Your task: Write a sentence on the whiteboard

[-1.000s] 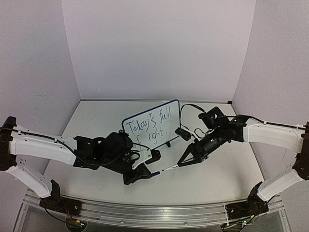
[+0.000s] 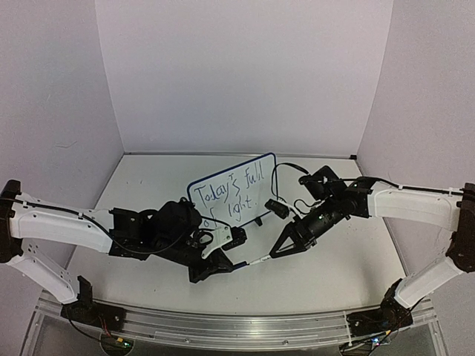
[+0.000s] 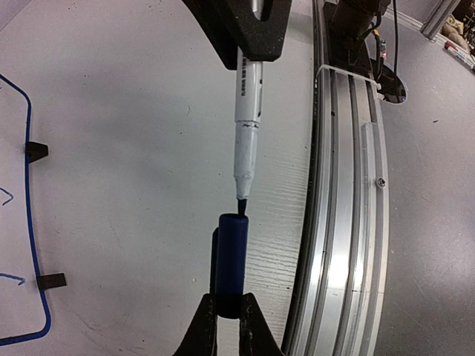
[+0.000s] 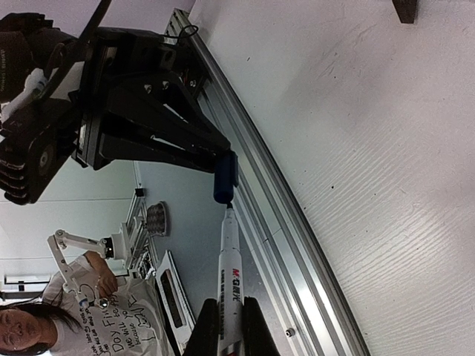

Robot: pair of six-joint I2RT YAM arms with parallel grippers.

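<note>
The whiteboard [image 2: 230, 194] with its blue rim carries the handwriting "Today's full of light." A dark blue cap [image 3: 231, 259] is gripped at its closed end by my left gripper, which is shut on it. Opposite, my right gripper is shut on a white marker [image 4: 231, 259], its dark tip pointing at the cap. In the left wrist view the tip meets the cap's open end, with the white barrel still outside. From the top view, cap and marker form nearly one line in front of the board.
A metal rail [image 2: 245, 334] runs along the table's front edge. Black clips [image 3: 37, 151] stick out from the board's edge. The white tabletop [image 2: 297, 285] around the grippers is bare. A person [image 4: 111, 319] is visible beyond the rail.
The right gripper has moved slightly left with the marker, closing the small gap between tip and cap. My left arm has shifted only very slightly.
</note>
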